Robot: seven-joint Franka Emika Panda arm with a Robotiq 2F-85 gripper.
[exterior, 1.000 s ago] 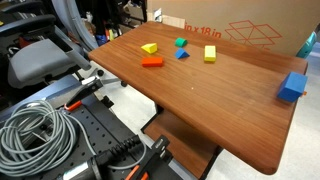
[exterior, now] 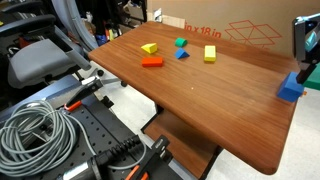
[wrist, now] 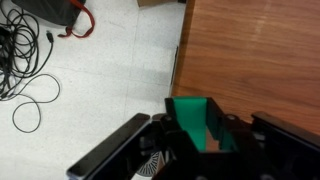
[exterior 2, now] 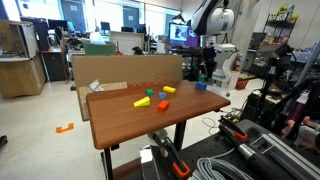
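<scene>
In the wrist view, my gripper is shut on a green block (wrist: 190, 118), whose flat end faces up between the dark fingers. The block is over the edge of the wooden table, with floor to its left. Exterior view 1 has the gripper at the right border, partly cut off, with the green block (exterior: 313, 76) beyond a blue block (exterior: 291, 88). That blue block lies on the table's right part, close to the gripper. Whether the two blocks touch cannot be told.
Farther along the table (exterior: 215, 110) lie a yellow block (exterior: 210, 53), a red block (exterior: 152, 62), a blue triangle (exterior: 182, 54), a green piece (exterior: 180, 42) and another yellow piece (exterior: 149, 48). A cardboard panel (exterior: 235, 22) stands along one side. The table's middle is bare.
My gripper has come farther into exterior view 1 at the right border, and the green block appears lower, near the blue block. The pieces on the table have stayed put.
</scene>
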